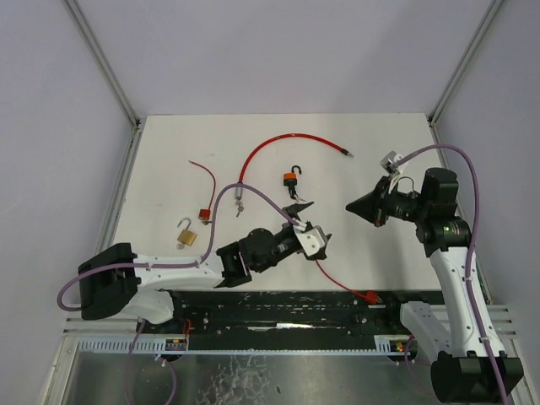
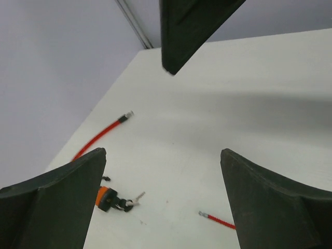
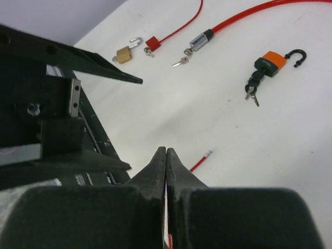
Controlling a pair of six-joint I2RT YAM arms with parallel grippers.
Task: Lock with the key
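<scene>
My left gripper (image 1: 314, 228) hangs over the front middle of the white table, its fingers wide open with nothing between them. To its right, my right gripper (image 1: 359, 208) is shut, its tips touching, with a red cable and red lock (image 1: 369, 297) lying below toward the front edge. Behind the left gripper lies an orange-and-black padlock (image 3: 272, 62) with open shackle and keys. Farther left are a brass padlock (image 1: 186, 237) with open shackle, a small red cable lock (image 1: 204, 214) with keys, and a thick red cable lock (image 1: 295, 135) with keys (image 3: 181, 61) at its barrel.
The table (image 1: 160, 152) has free room at the back and at the right between the cable and my right arm. Grey walls stand around it, and a dark strip runs along the front edge.
</scene>
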